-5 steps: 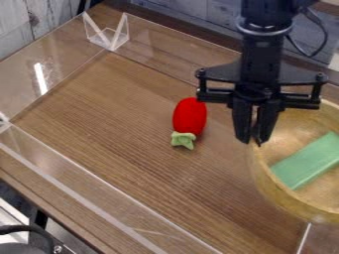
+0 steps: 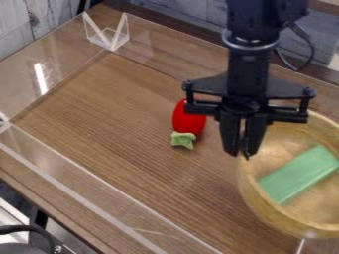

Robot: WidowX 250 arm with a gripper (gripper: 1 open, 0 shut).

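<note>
The black gripper (image 2: 245, 129) hangs over the left rim of a yellow bowl (image 2: 272, 213) on the right; its fingertips are at or near the rim, and whether they hold it is unclear. A green block (image 2: 299, 174) lies inside the bowl. Just left of the gripper, partly behind it, a red object (image 2: 188, 115) lies on the wooden table (image 2: 93, 129), with a small light green piece (image 2: 181, 141) at its lower end.
A clear wire-like holder (image 2: 106, 30) stands at the back left. The left and middle of the table are free. Dark cables show at the lower left corner.
The gripper has shifted slightly left and toward the viewer, now covering more of the red object. The bowl has moved slightly left along with it.
</note>
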